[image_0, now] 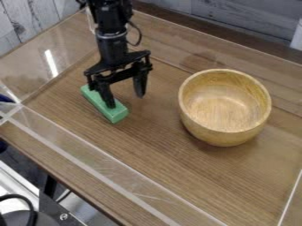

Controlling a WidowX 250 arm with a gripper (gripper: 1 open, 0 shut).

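A green rectangular block [104,108] lies slanted on the wooden table [141,177], left of centre. My black gripper [122,89] reaches down from the top, its fingers spread open around and over the upper part of the block. Whether the fingertips touch the block is hard to tell. To the right stands an empty tan bowl [224,106].
The table is clear below the block and bowl. A black cable [17,203] shows at the lower left. A pale wood-grain surface lies beyond the table's left edge.
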